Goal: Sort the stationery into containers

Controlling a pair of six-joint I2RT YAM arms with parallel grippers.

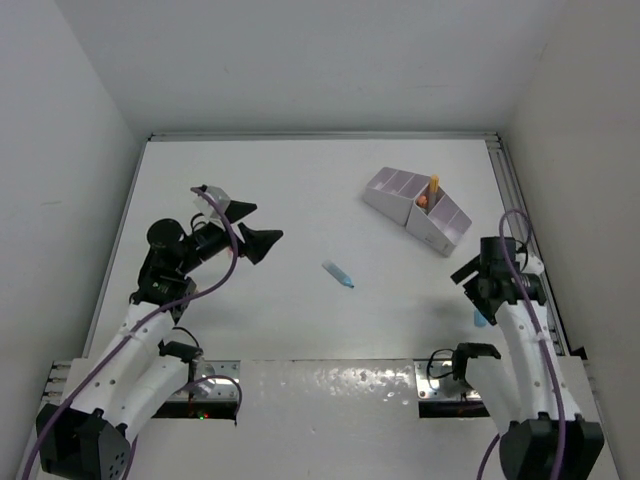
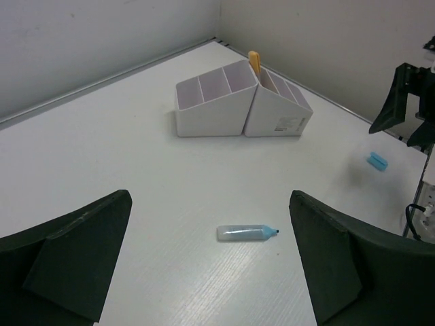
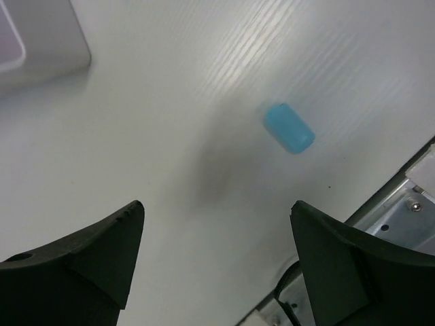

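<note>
A pale blue tube with a darker tip (image 1: 337,273) (image 2: 242,232) lies mid-table. A small blue block (image 3: 288,128) (image 2: 377,161) lies at the right edge, below my right gripper (image 1: 467,280), which hangs with its fingers apart and nothing between them. My left gripper (image 1: 256,229) stands open over the left of the table, empty. A grey compartmented organizer (image 1: 396,195) (image 2: 211,112) sits at the back right, holding an upright yellow item (image 1: 433,188) and a small orange item (image 1: 422,201).
The back left of the white table (image 1: 293,190) is clear. Metal rails and brackets (image 3: 401,217) run along the right and front edges. Small items near the left arm are mostly hidden by it.
</note>
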